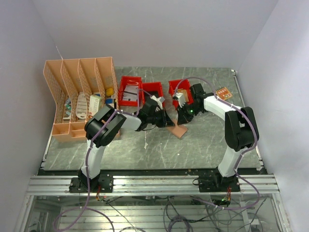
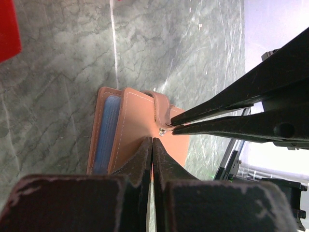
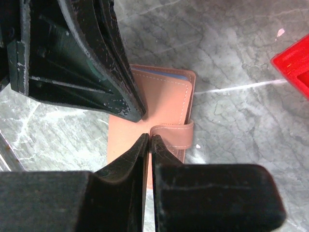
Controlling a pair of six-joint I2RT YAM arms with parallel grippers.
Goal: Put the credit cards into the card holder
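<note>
The peach leather card holder (image 1: 177,132) lies on the grey marble surface at the middle, with blue showing along one edge in both wrist views. My left gripper is shut on the holder, its tips at the peach body. My right gripper is shut at the strap with its snap; in the left wrist view its fingertips touch the strap near the metal stud. Whether anything thin is between the right fingertips is hard to see.
Red bins (image 1: 131,79) stand behind the holder, and a tall peach organizer (image 1: 61,128) with assorted items fills the left. An orange card (image 1: 223,94) lies at the back right. The front of the table is clear.
</note>
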